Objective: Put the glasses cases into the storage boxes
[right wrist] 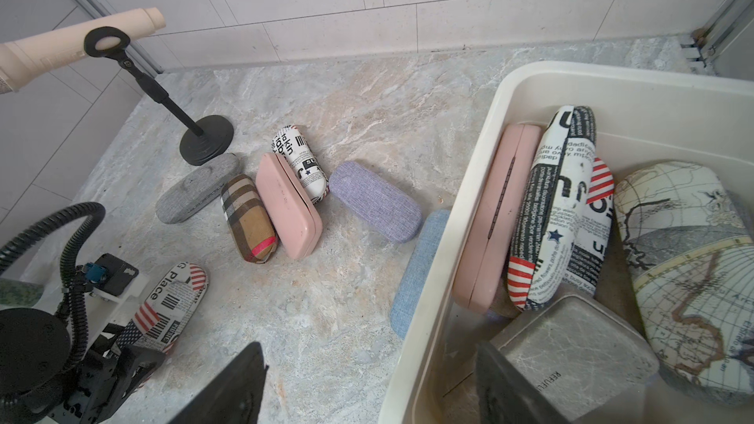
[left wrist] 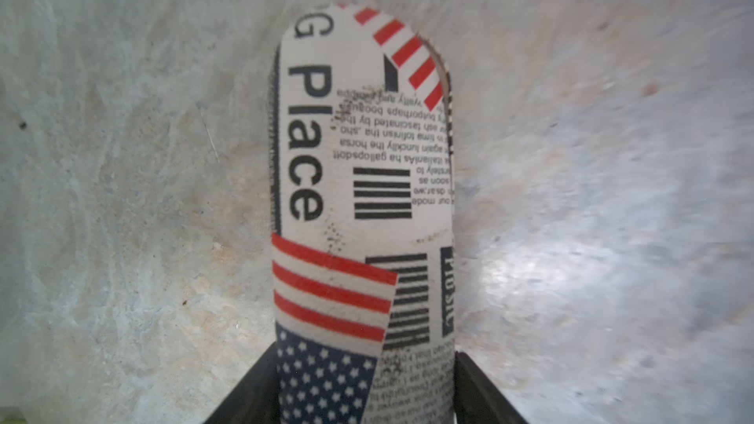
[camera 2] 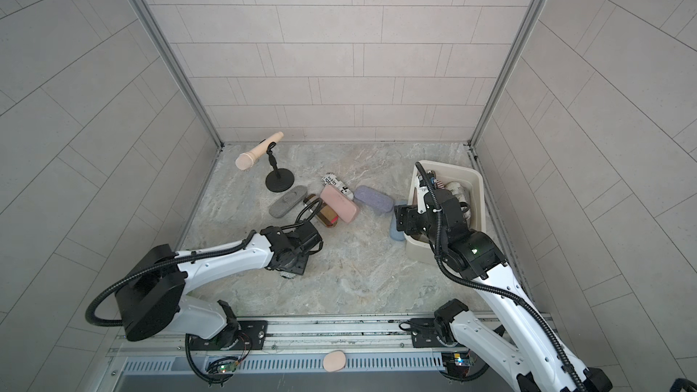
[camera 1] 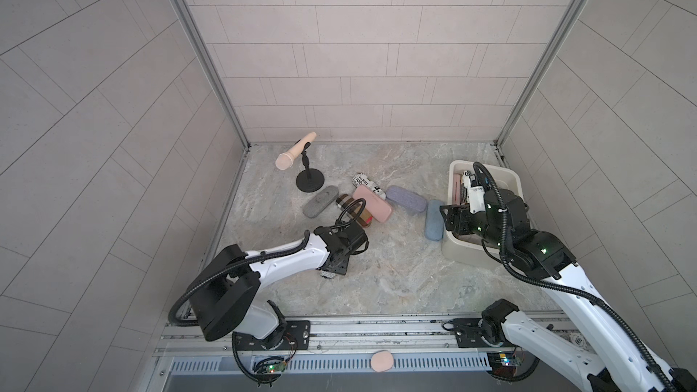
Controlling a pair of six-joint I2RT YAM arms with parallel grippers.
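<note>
A newspaper-print case with flag patches (left wrist: 353, 188) is under my left gripper. Its near part lies between the fingers, one close against each side; how firmly they press cannot be told. In the right wrist view that case (right wrist: 169, 302) sits low, at the table. My right gripper is open and empty above the storage box's left wall (right wrist: 463, 243). Other cases on the table are grey (right wrist: 196, 187), plaid (right wrist: 249, 216), pink (right wrist: 289, 204), a second newspaper print (right wrist: 301, 161), purple (right wrist: 375, 200) and blue (right wrist: 421, 271).
The box holds a pink case (right wrist: 496, 220), newspaper-print cases (right wrist: 553, 204), a metal case (right wrist: 573, 353) and a map-print case (right wrist: 691, 267). A microphone stand (camera 1: 310, 179) is at the back left. The front middle of the table is bare.
</note>
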